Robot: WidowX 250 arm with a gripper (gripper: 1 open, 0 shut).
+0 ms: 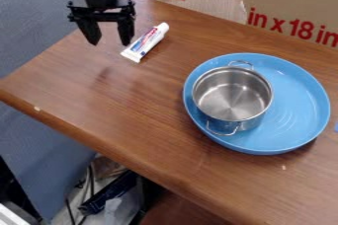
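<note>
My black gripper [109,34] hangs at the top left of the view above the wooden table, open, with nothing visible between its fingers. Just to its right a white toothpaste tube [145,42] with blue and red print lies diagonally on the table. A steel pot [232,101] with two handles sits on a blue plate [297,120] on the right half of the table.
The middle and front left of the wooden table [132,120] are clear. A cardboard box [291,2] stands behind the table's back edge. Off the left edge are a grey-blue surface and assorted items below.
</note>
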